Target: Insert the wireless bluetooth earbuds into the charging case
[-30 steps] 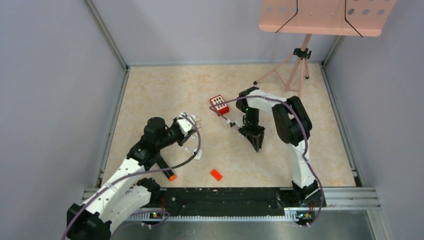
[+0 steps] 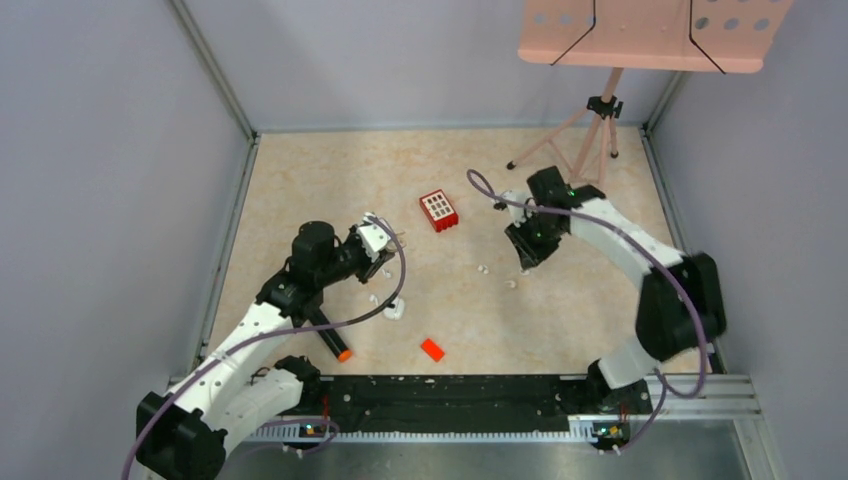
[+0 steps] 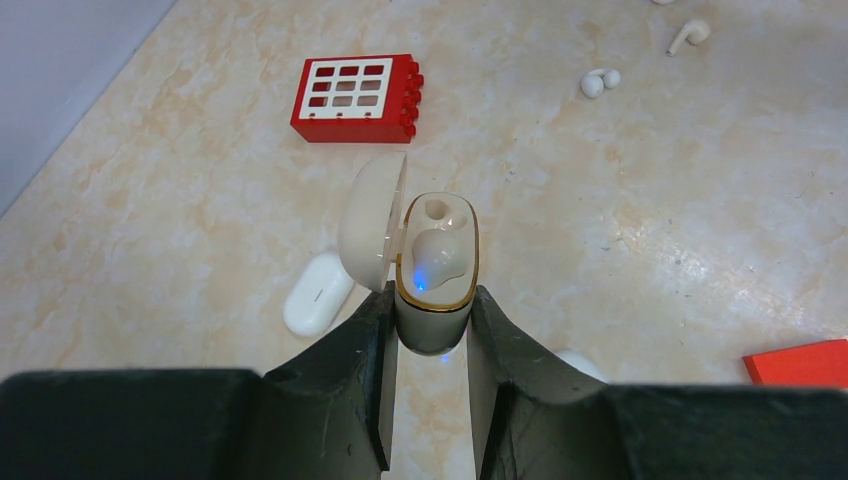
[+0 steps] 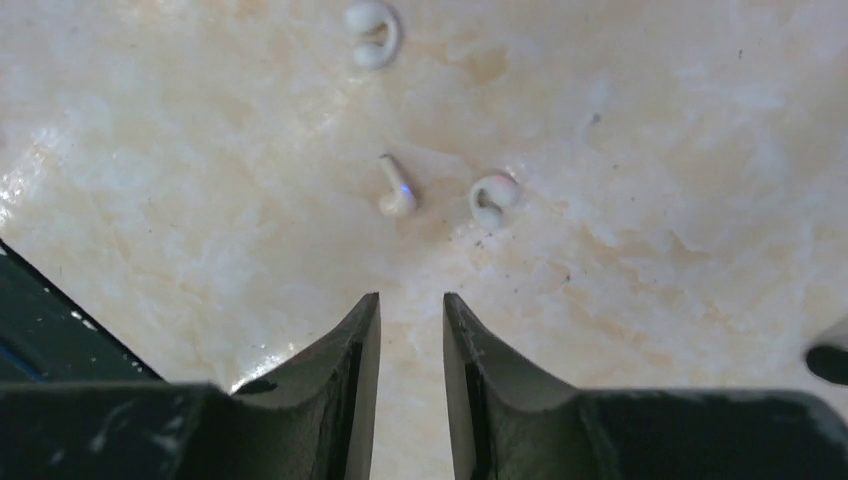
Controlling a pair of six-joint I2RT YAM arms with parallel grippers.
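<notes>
My left gripper is shut on a cream charging case (image 3: 437, 255), held upright with its lid open and a blue light inside. My right gripper hangs over the table, part open with nothing between its fingertips. Below it in the right wrist view lie an earbud with a stem (image 4: 398, 200), a curled white piece (image 4: 500, 190) to its right and another curled piece (image 4: 372, 55) higher up, all somewhat blurred.
A red block with white grid (image 2: 438, 210) stands at the back middle, a flat red piece (image 2: 432, 350) near the front. A white oval case (image 3: 316, 295) lies left. A black cylinder (image 2: 330, 335) is front left; a pink stand (image 2: 600, 140) stands back right.
My right arm has swung to the right and its gripper has moved right, uncovering small white pieces on the table. The left arm has shifted only slightly.
</notes>
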